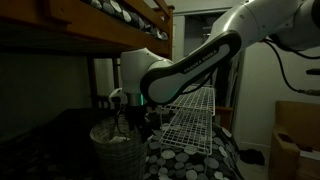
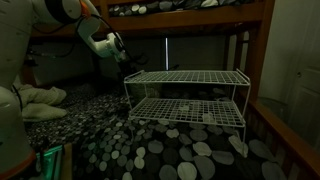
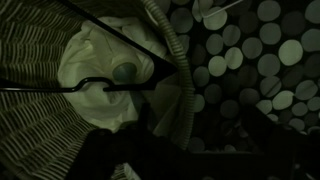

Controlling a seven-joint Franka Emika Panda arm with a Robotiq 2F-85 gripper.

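Note:
A wicker basket stands at the left in exterior view 1. From above, the wrist view shows its woven wall and a crumpled white cloth inside. A thin black frame, resembling a clothes hanger, crosses over the cloth. My gripper is low by the basket's right rim, pointing down. Its fingers stand open, and I see nothing held between them. The fingers are very dark in the wrist view, so contact with the rim or the black frame cannot be made out.
A white two-tier wire rack stands on the dotted bedspread, right of the basket in exterior view 1. The wooden bunk frame overhangs from the upper left. A brown armchair sits at the far right.

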